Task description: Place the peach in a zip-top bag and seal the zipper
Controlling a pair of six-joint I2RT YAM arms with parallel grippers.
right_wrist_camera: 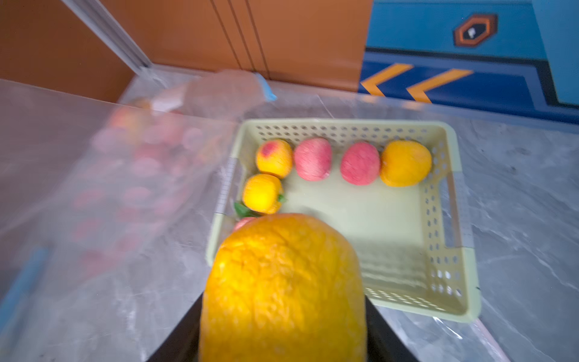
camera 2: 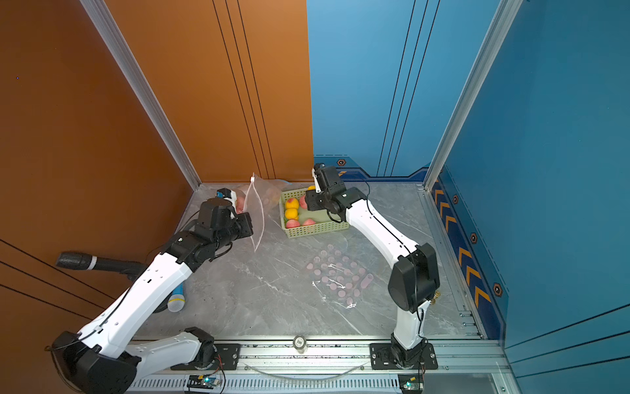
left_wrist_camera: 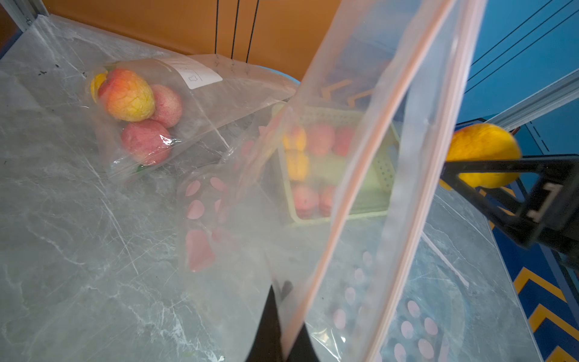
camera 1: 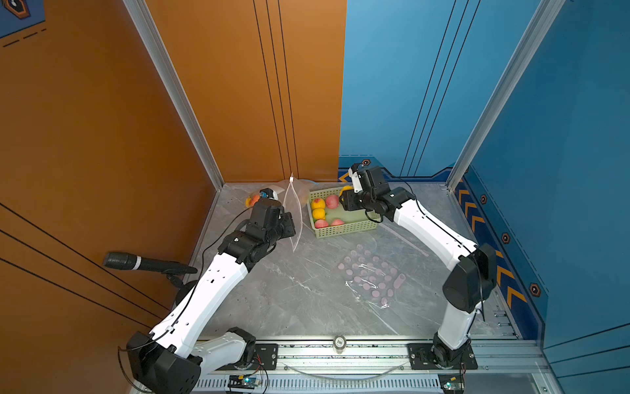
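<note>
In the left wrist view, my left gripper is shut on the edge of a clear zip top bag [left_wrist_camera: 265,241]. The bag stands up from the fingers, its two pinkish mouth edges apart higher up. From above it is a thin pale sheet [camera 1: 295,216] left of the basket. A yellow-orange peach [right_wrist_camera: 283,283] fills the lower right wrist view, with my right gripper shut on it. The left wrist view shows this peach [left_wrist_camera: 482,154] in the air to the right of the bag's mouth, apart from it.
A pale green basket [right_wrist_camera: 452,241] holds several pink and yellow fruits. At the back left lies another clear bag [left_wrist_camera: 241,90] with several fruits in it. Flat on the table is a dotted clear bag [camera 1: 367,279]. The front table is mostly clear.
</note>
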